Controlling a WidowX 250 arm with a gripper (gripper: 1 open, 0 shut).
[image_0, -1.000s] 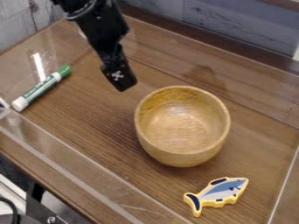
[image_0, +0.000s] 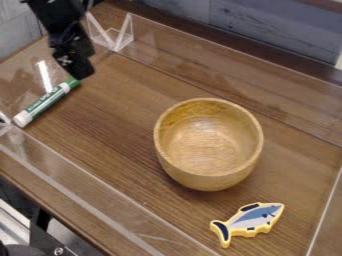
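Note:
My black gripper (image_0: 70, 55) hangs at the upper left of the camera view, open, above and just right of a green and white stick-like object (image_0: 50, 100) lying on the wooden table (image_0: 120, 160). A round wooden bowl (image_0: 207, 140) sits right of the middle. A toy fish (image_0: 246, 222), blue and white with a yellow edge, lies at the lower right.
Clear plastic pieces stand near the top left, partly behind the arm. The middle and upper right of the table are free of objects. The table's edge runs along the lower left.
My gripper has moved left from above the table's middle to near the green and white object. The bowl, fish and green object have stayed put.

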